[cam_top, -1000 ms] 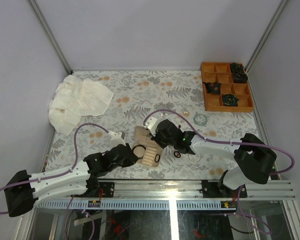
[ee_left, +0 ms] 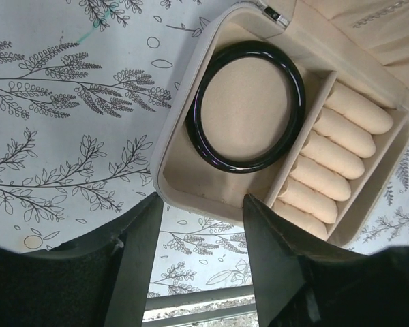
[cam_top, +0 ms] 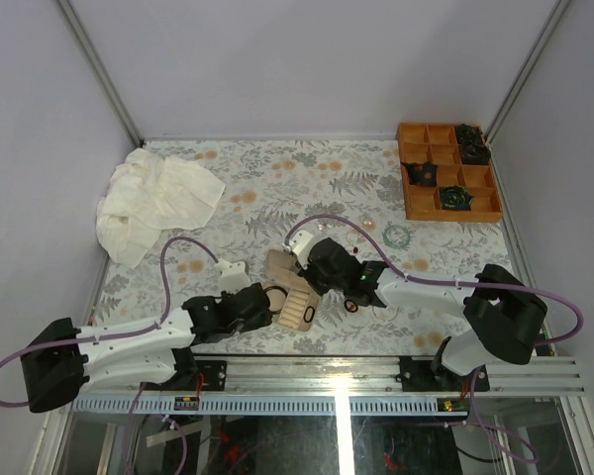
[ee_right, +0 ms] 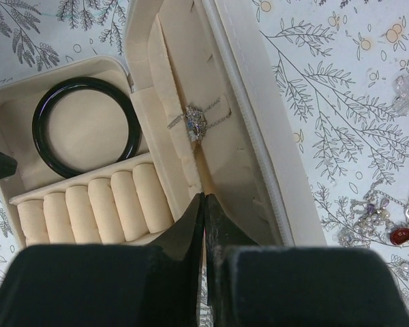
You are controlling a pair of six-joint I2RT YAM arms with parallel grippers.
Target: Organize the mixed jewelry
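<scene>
The beige jewelry box [cam_top: 277, 266] lies open at the front middle. A black bangle [ee_left: 292, 109] rests in its square compartment, beside padded ring rolls [ee_right: 105, 210]; a silver necklace [ee_right: 196, 122] lies in the other half. My left gripper hovers over the box's front corner, open, nothing between its fingers. My right gripper is shut over the box's middle, nothing visible between its fingertips. Loose jewelry [ee_right: 402, 235], silver pieces with a red stone, lies right of the box.
An orange divided tray [cam_top: 419, 203] with dark items stands at the back right. A white cloth [cam_top: 153, 203] lies back left. The table's middle back is clear.
My left arm has shifted slightly toward the back and right over the last second, mostly at its elbow. The right arm has stayed almost still.
</scene>
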